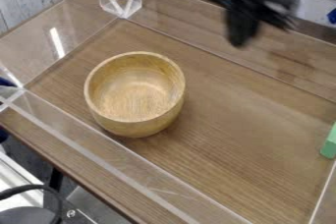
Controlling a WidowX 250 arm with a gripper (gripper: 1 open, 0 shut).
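My gripper (241, 22) is a dark, motion-blurred shape at the top of the camera view, raised over the back of the wooden table (230, 149); whether it is open or shut does not show. A green object (328, 140) lies at the right edge, clear of the gripper. A round wooden bowl (134, 95) stands left of centre.
A clear plastic piece (120, 2) sits at the back left. Black cables (39, 194) lie at the lower left corner. The middle and front right of the table are bare.
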